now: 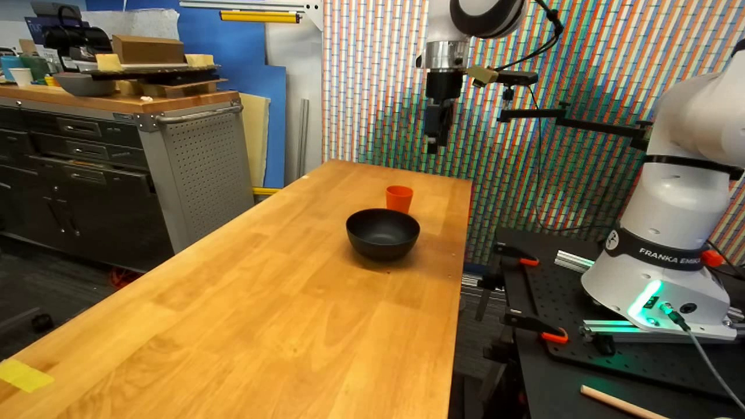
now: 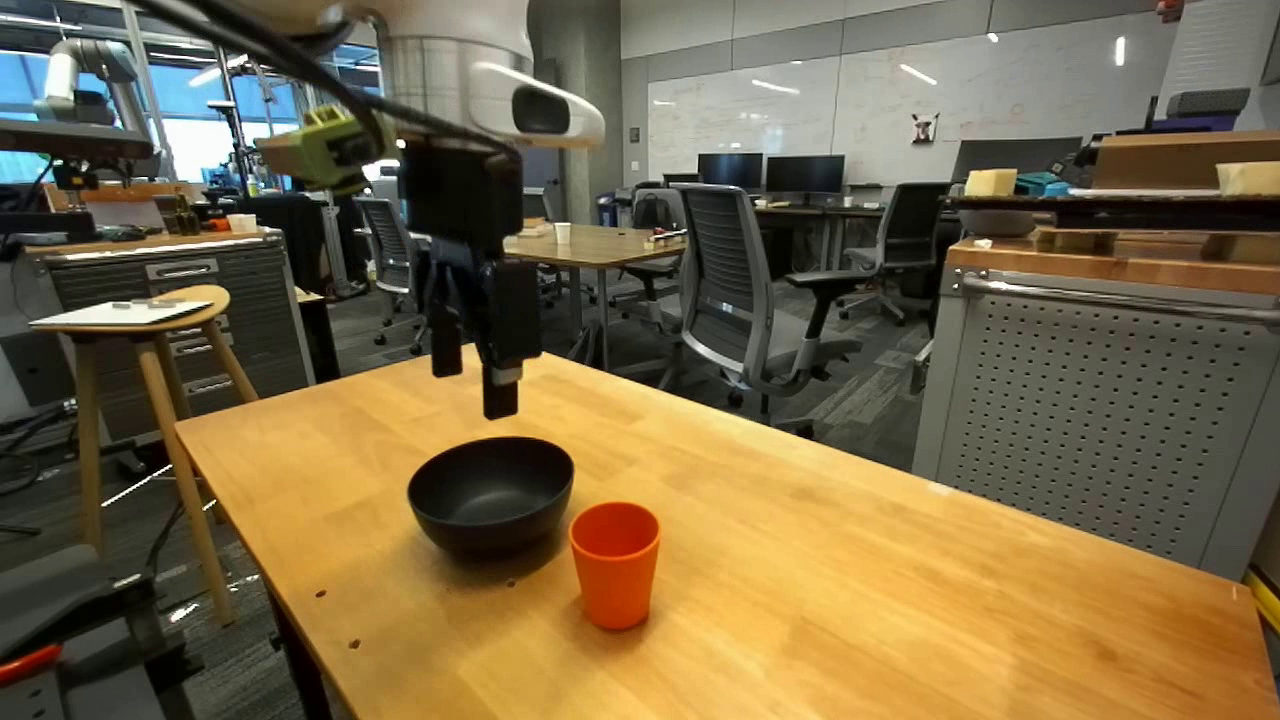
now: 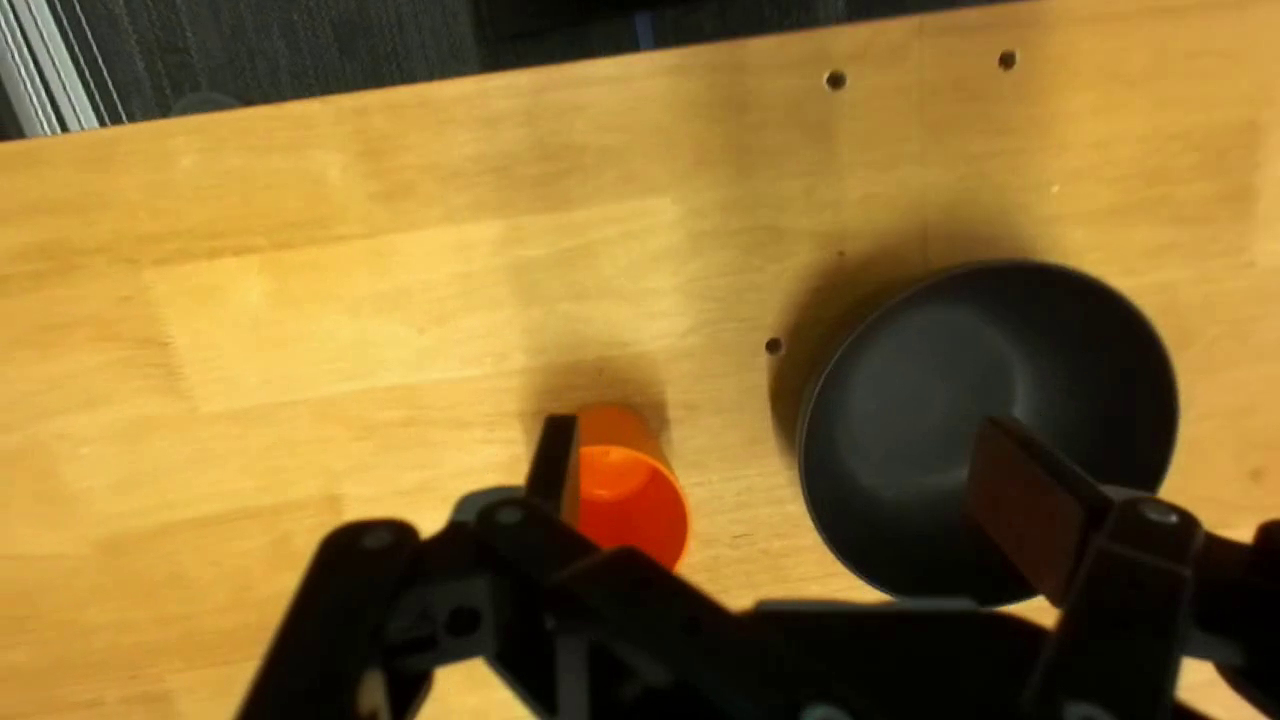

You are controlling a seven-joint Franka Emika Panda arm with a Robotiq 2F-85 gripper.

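An orange cup [image 2: 615, 582] stands upright on the wooden table, close beside a black bowl [image 2: 492, 510] without visible contact in the wrist view. The bowl [image 3: 912, 396] looks empty, and so does the cup [image 3: 624, 498], though dark gripper parts hide some of each. High above the table, my gripper [image 2: 486, 386] is open with nothing between its fingers. From the wrist, one finger [image 3: 554, 468] overlaps the cup's left side and the other finger [image 3: 1038, 504] overlaps the bowl. In exterior view 1 the gripper [image 1: 434, 143] hangs above and a little in front of the cup [image 1: 399, 199], to its right.
The wooden table [image 1: 279, 300] has wide bare room in front of the bowl, with yellow tape [image 1: 25, 376] at its near left corner. A grey cabinet [image 1: 199, 167] stands beyond the left side. The robot's base [image 1: 656, 279] sits on a separate black bench at right.
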